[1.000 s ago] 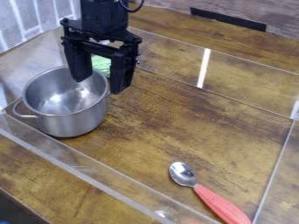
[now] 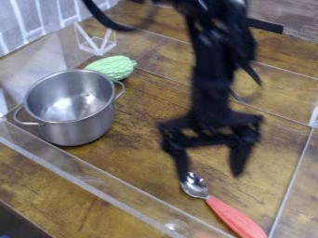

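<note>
My black gripper (image 2: pixel 209 153), blurred, hangs open over the right-middle of the wooden table, just above a spoon (image 2: pixel 221 208) with a steel bowl end and pink-red handle, which lies in the lower right. A steel pot (image 2: pixel 72 110) with two side handles stands at the left. Behind it lies a light green textured object (image 2: pixel 112 66).
Clear plastic walls border the work area on the left, front and right. A clear plastic piece (image 2: pixel 95 45) sits in the back left corner. The middle of the wooden surface (image 2: pixel 130 153) is clear.
My gripper has moved from over the pot rightward and down to above the spoon. The pot, green object and spoon have stayed in place.
</note>
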